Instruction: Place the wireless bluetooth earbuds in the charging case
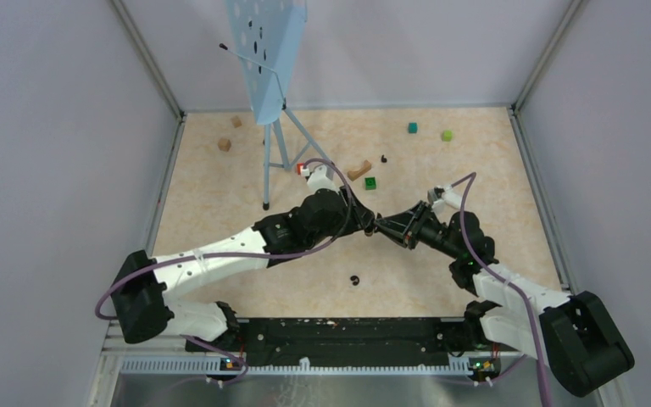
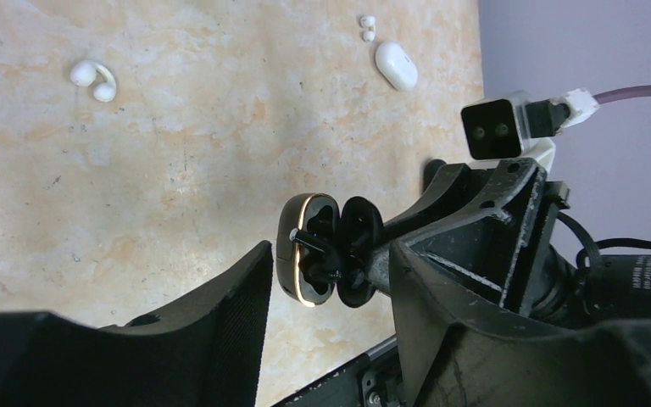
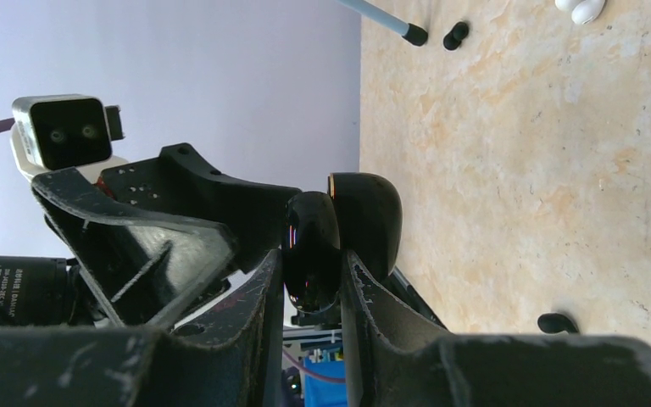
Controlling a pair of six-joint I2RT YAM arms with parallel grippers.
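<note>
The black charging case [image 2: 290, 263] with a gold rim stands open in the left wrist view, its lid [image 2: 361, 216] folded to the right. A black earbud [image 2: 308, 241] lies askew in the case, its stem sticking out over the rim towards the left finger, not seated. My left gripper is open around case and earbud, with gaps at its fingers. My right gripper is shut on the case, its fingers at the glossy black shell [image 3: 312, 229]. In the top view both grippers meet above the middle of the table.
Below on the table lie a white case [image 2: 397, 66], small white pieces [image 2: 368, 28] and a white curved piece [image 2: 93, 78]. A small black piece [image 1: 354, 280] is near the front. A blue tripod stand [image 1: 273, 161] rises at the back left.
</note>
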